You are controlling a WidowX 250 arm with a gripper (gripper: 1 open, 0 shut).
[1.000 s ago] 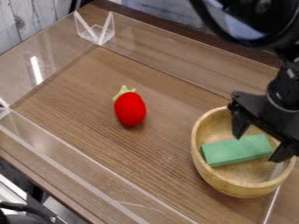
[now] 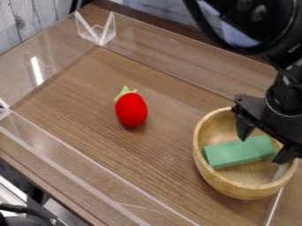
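A tan bowl [image 2: 242, 188] sits at the lower right with a green block [image 2: 234, 154] lying in it. The black gripper [image 2: 262, 141] is over the bowl's back right, its fingers beside and above the block's right end; whether they touch it is unclear. A red strawberry-like object [image 2: 131, 109] with a green top lies left of the bowl.
The wooden table [image 2: 94, 159] is largely clear left and front. A clear plastic V-shaped object [image 2: 94, 28] stands at the back left. Dark cables show at the lower left edge.
The gripper has shifted slightly within the bowl's right side over the last second. The block and strawberry look unmoved.
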